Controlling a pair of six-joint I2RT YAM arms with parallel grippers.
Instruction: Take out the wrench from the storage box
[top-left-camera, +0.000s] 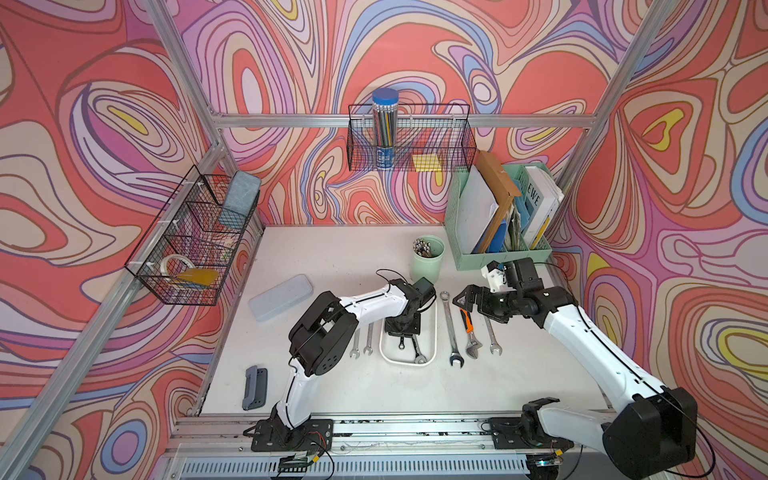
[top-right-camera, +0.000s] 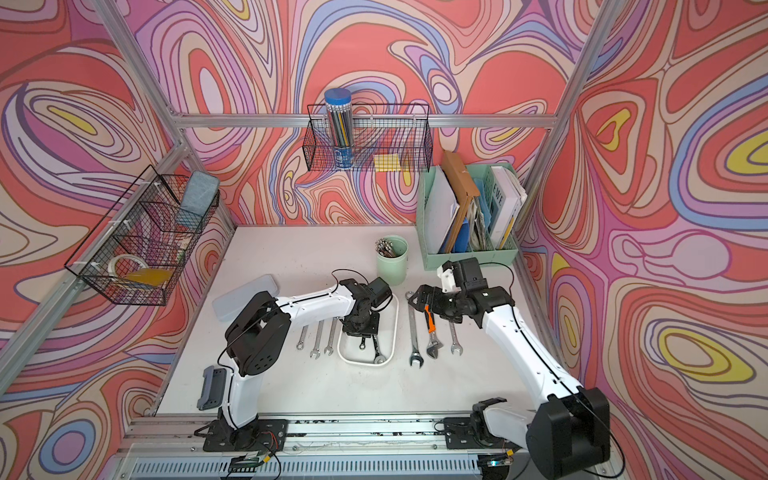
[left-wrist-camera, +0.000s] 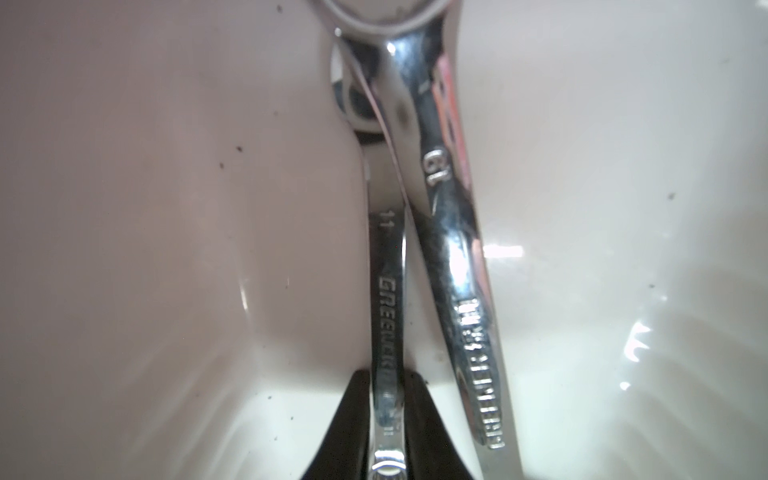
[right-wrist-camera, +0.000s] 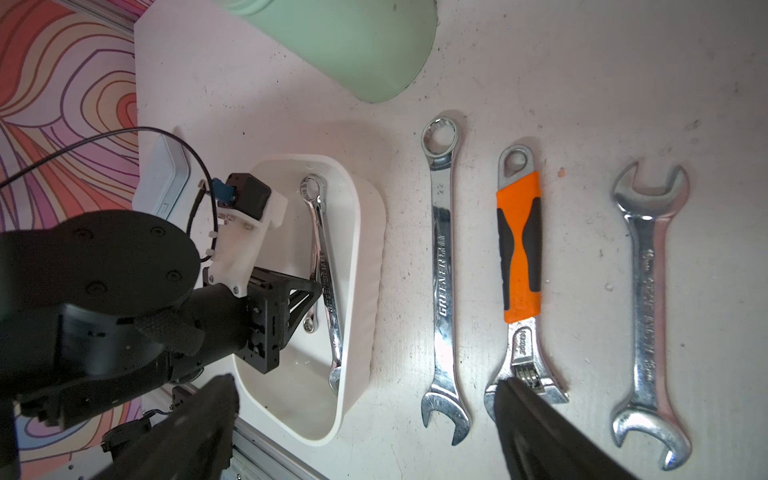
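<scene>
Two silvery wrenches lie in the white storage box (right-wrist-camera: 364, 264), one slightly over the other at the ring end. The smaller one, marked 11 (left-wrist-camera: 386, 256), runs between my left fingers; the larger wrench (left-wrist-camera: 452, 240) lies just right of them. Down inside the box, my left gripper has its fingers close on both sides of the smaller wrench; whether they press on it I cannot tell. To the right of the box, my right gripper hovers open over the table with nothing held.
Right of the box lie a long wrench (right-wrist-camera: 442, 264), an orange-handled adjustable wrench (right-wrist-camera: 520, 248) and another wrench (right-wrist-camera: 646, 304). More wrenches (top-right-camera: 317, 340) lie left of it. A green cup (top-left-camera: 426, 268) stands behind. The table front is clear but for a small dark grey object at the left.
</scene>
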